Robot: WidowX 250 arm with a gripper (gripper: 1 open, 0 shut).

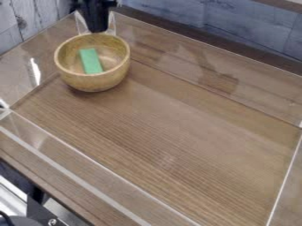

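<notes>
A tan bowl (112, 75) sits on the wooden table at the upper left, with a green rectangular object (91, 60) lying inside it near its middle. My black gripper (91, 21) is above and behind the bowl at the top edge of the view, dark and partly cut off; whether its fingers are open or shut is unclear.
The wooden table (189, 150) is bare across the middle, right and front. A grey patterned surface shows beyond its edges at top right and left. Dark cables lie at the bottom left corner.
</notes>
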